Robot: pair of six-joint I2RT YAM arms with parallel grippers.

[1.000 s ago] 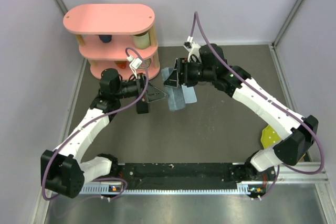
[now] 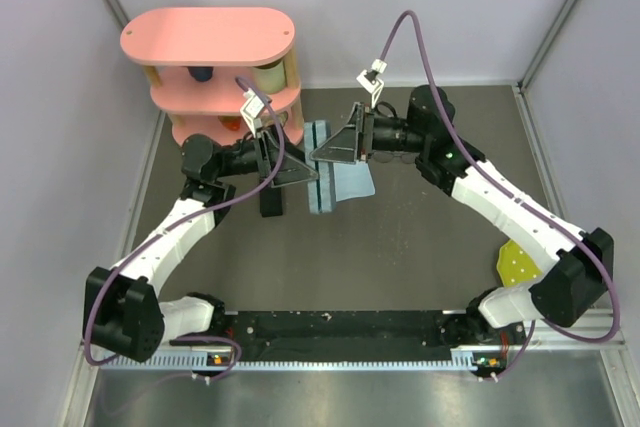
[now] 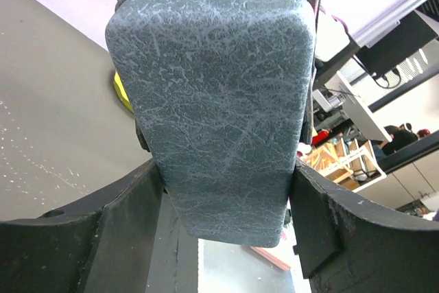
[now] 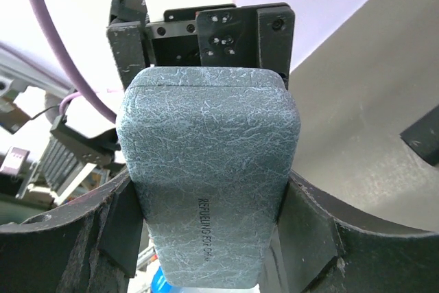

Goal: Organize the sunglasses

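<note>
A grey glasses case (image 2: 321, 192), with a dark seam along it, is held upright in mid-air between both grippers. My left gripper (image 2: 300, 172) is shut on it from the left, its fingertips either side of the case (image 3: 209, 94) in the left wrist view. My right gripper (image 2: 330, 152) is shut on it from the right; the case (image 4: 206, 169) fills the right wrist view. A pale cloth (image 2: 354, 180) lies on the table to the right of it, with what looks like a pair of glasses partly hidden under my right arm.
A pink shelf (image 2: 207, 32) with cups stands at the back left. A dark object (image 2: 271, 205) lies under my left arm. A yellow dotted item (image 2: 516, 265) is at the right edge. The front middle of the table is clear.
The case has turned more upright in the top view and now shows a dark seam. Both arms have shifted slightly, the right gripper outward to the right and its cable higher.
</note>
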